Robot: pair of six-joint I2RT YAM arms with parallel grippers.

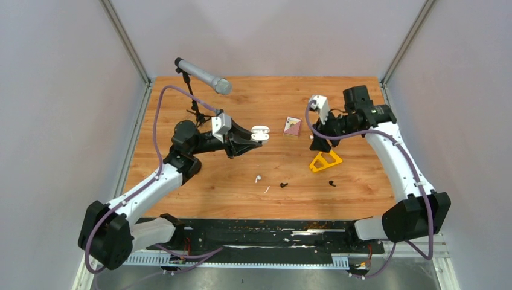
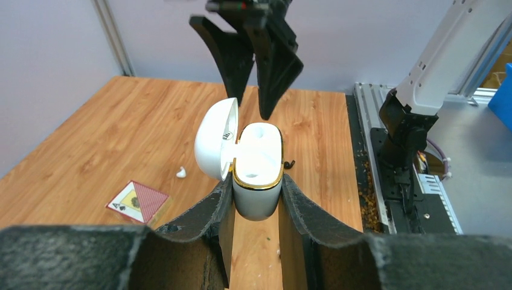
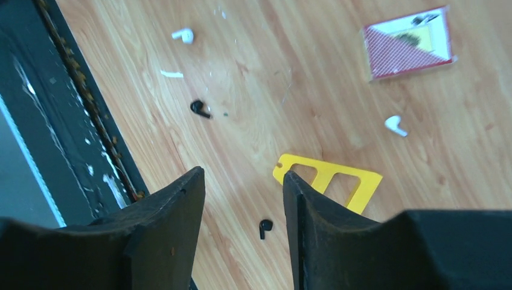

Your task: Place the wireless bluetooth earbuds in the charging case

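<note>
A white charging case (image 2: 258, 160) with a gold seam is gripped by my left gripper, its lid (image 2: 211, 138) swung open. In the top view this case (image 1: 260, 134) is held above the table's middle. My right gripper stands open over the table, nothing between its fingers, away from the case. One white earbud (image 3: 395, 125) lies near the card box. Another white earbud (image 3: 184, 35) rests towards the table's front, seen in the top view (image 1: 258, 178) too. Two black earbuds, one (image 3: 200, 109) nearer the middle and one (image 3: 265, 228) further right, also lie on the wood.
A yellow triangular frame (image 1: 325, 161) lies below the right gripper. The card box (image 1: 292, 126) sits between the arms. At the back left stands a grey cylinder on a tripod (image 1: 203, 75). A thin white strip (image 3: 171, 74) lies near the front; the table's front middle is mostly clear.
</note>
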